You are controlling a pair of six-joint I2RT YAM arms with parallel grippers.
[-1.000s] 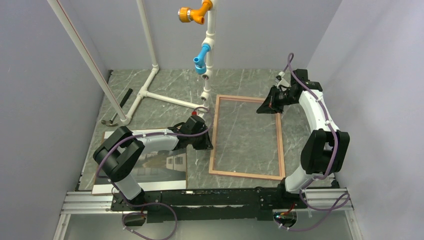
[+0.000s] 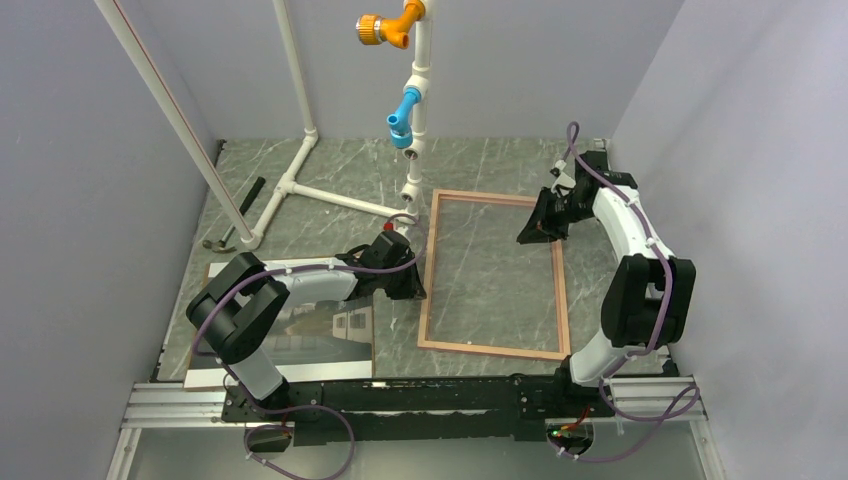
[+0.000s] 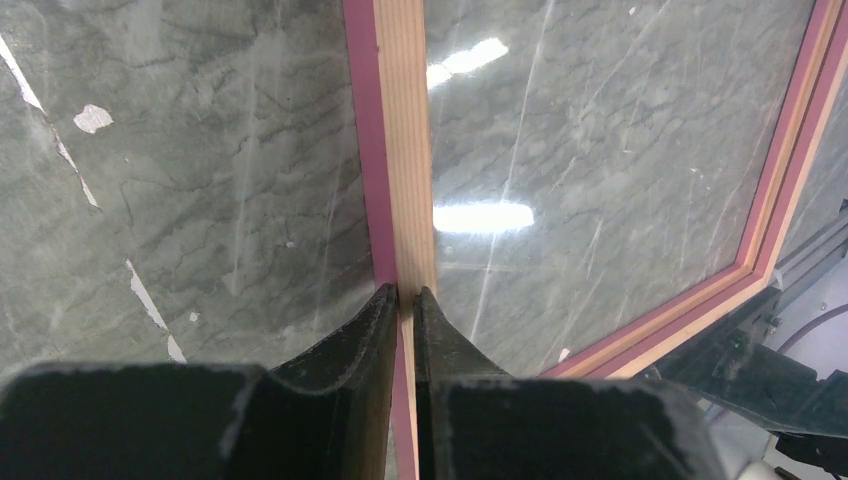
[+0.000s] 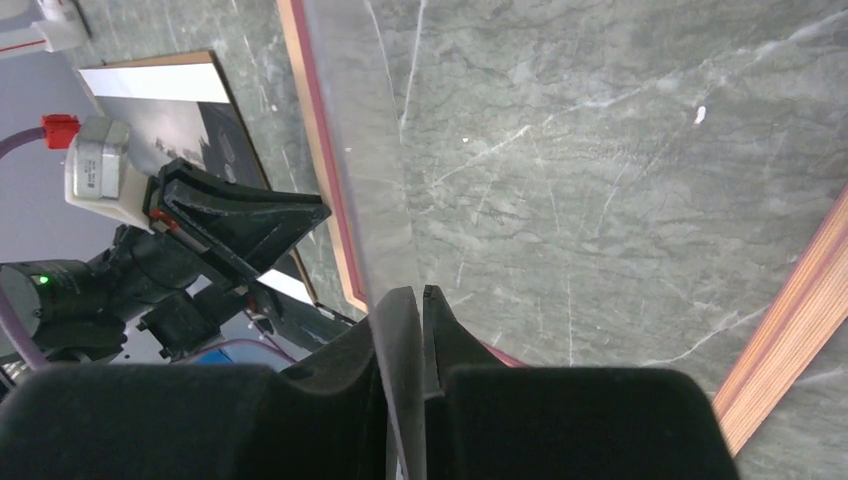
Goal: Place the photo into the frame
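Note:
The wooden frame (image 2: 494, 350) lies on the marble-patterned table. On its left rail my left gripper (image 2: 420, 293) is shut; the left wrist view shows the rail (image 3: 405, 170) pinched between its fingertips. Under the left arm lies the photo (image 2: 325, 350), dark with pale margins on a brown-edged backing, partly covered. My right gripper (image 2: 524, 240) is above the frame's right part. In the right wrist view its fingers stand slightly apart, and a translucent strip like a clear sheet's edge (image 4: 365, 150) runs down over the left finger. Whether the sheet is gripped is unclear.
White pipes (image 2: 345, 202) stand behind, bearing a blue fitting (image 2: 402, 118) and an orange fitting (image 2: 390, 25). A hammer (image 2: 245, 210) lies at the back left. Grey walls close in both sides. Open table shows right of the frame.
My right gripper has shifted slightly toward the front of the table, with small sideways motion. The left arm, the frame and the photo have stayed where they were.

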